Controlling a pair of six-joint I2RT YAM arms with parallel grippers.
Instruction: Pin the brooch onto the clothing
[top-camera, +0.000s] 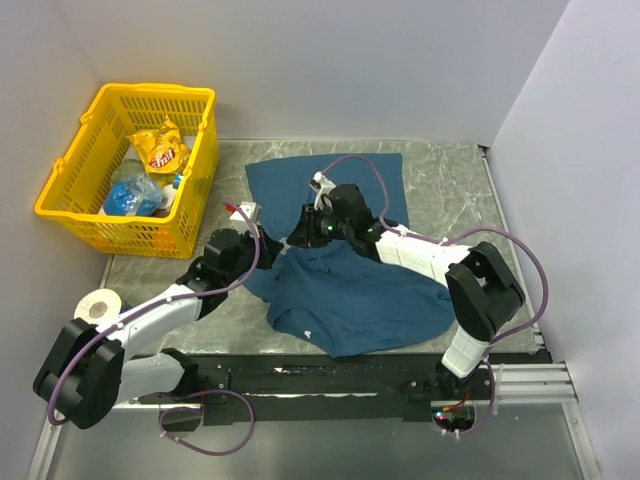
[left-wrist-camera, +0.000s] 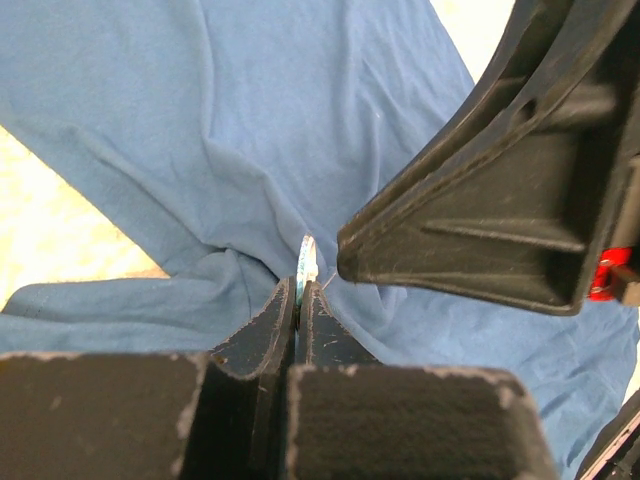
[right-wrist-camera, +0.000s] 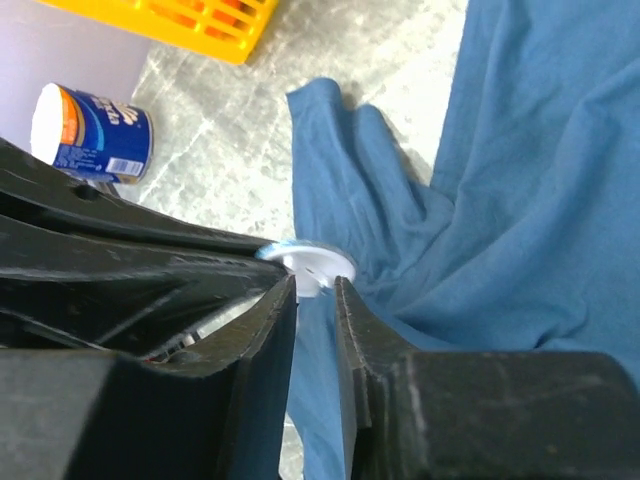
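A small white round brooch (left-wrist-camera: 308, 262) is pinched in the tips of my left gripper, seen edge-on in the left wrist view. From its side a thin pin points toward my right gripper (top-camera: 296, 241). The right wrist view shows the brooch (right-wrist-camera: 318, 262) just past the tips of my right gripper, whose fingers stand slightly apart; whether they touch the pin cannot be told. Both grippers meet tip to tip above the blue clothing (top-camera: 370, 300), which lies spread and wrinkled on the table.
A yellow basket (top-camera: 150, 236) with snack packages stands at the back left. Left of the cloth, near the left arm, is a blue canister with a pale lid (right-wrist-camera: 103, 135). Grey tabletop (top-camera: 440, 200) is bare to the right of the cloth's upper part.
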